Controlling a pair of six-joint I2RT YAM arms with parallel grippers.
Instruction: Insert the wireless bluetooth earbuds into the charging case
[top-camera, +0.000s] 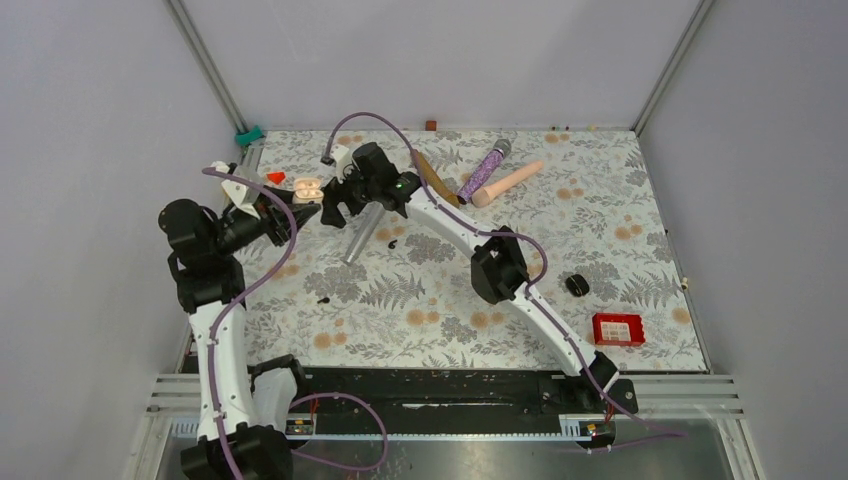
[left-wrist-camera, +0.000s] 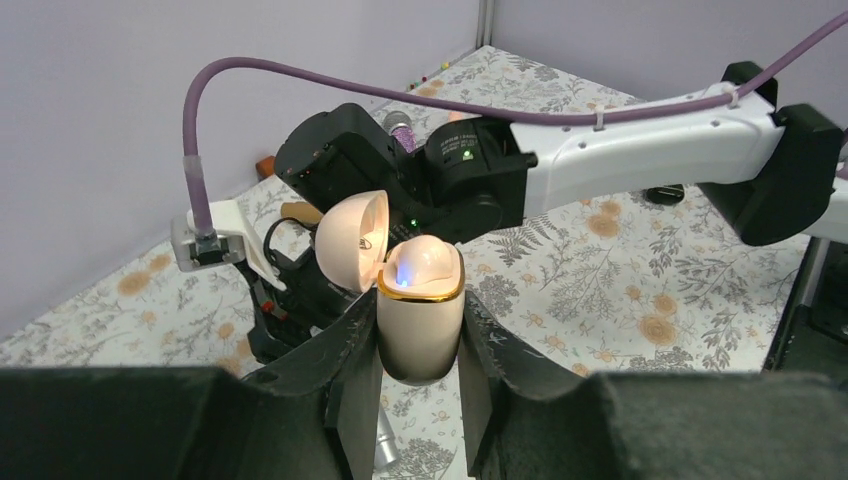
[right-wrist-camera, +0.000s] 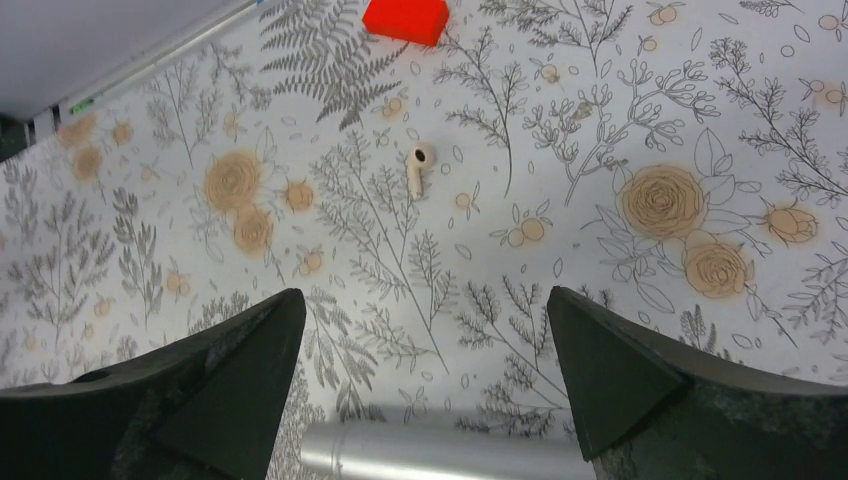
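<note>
My left gripper is shut on the white charging case (left-wrist-camera: 420, 320), which has its lid open; a white earbud with a blue light shows in the case. In the top view the case (top-camera: 307, 190) is at the left. My right gripper is open and empty, pointing down over the table. A loose white earbud (right-wrist-camera: 418, 168) lies on the patterned table beyond its fingers in the right wrist view.
A silver cylinder (right-wrist-camera: 450, 455) lies under the right fingers, well away from a red block (right-wrist-camera: 405, 18). A brown stick, purple cylinder (top-camera: 483, 169) and pale rod (top-camera: 510, 182) lie at the back. The front middle is mostly clear.
</note>
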